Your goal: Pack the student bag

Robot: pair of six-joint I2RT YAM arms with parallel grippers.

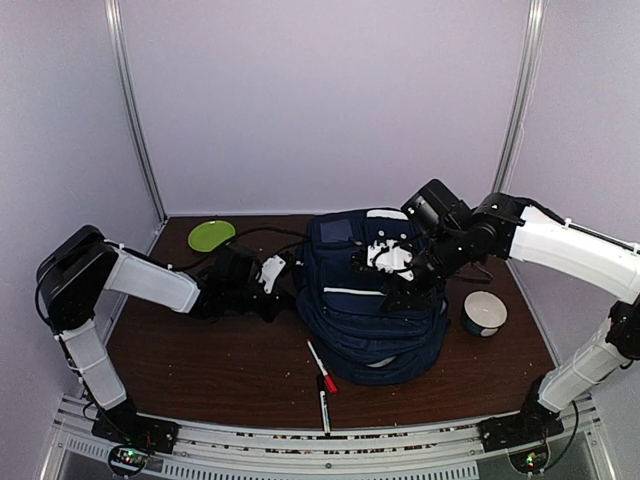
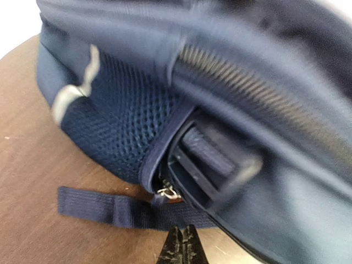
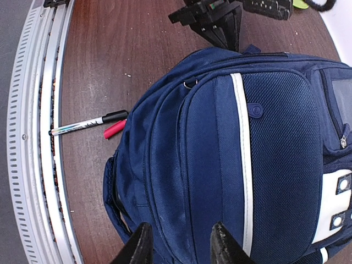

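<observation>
The navy backpack (image 1: 365, 330) lies on the brown table, its white-striped front pocket (image 3: 214, 126) facing up. At its left side my left gripper is shut, with nothing visible between its fingers. A metal zipper pull (image 2: 169, 192) and a dark blue strap (image 2: 93, 204) show just ahead of its fingertips. My right gripper is part open above the pocket, its fingers apart and empty. Near the table's front lie a red-capped marker (image 1: 321, 365) and a black-capped marker (image 1: 323, 405).
A green plate (image 1: 210, 236) rests at the back left. To the right of the bag stands a white bowl (image 1: 485, 311) with a dark outside. The table's left front (image 1: 210, 370) is bare. A metal rail (image 1: 300, 440) borders the front edge.
</observation>
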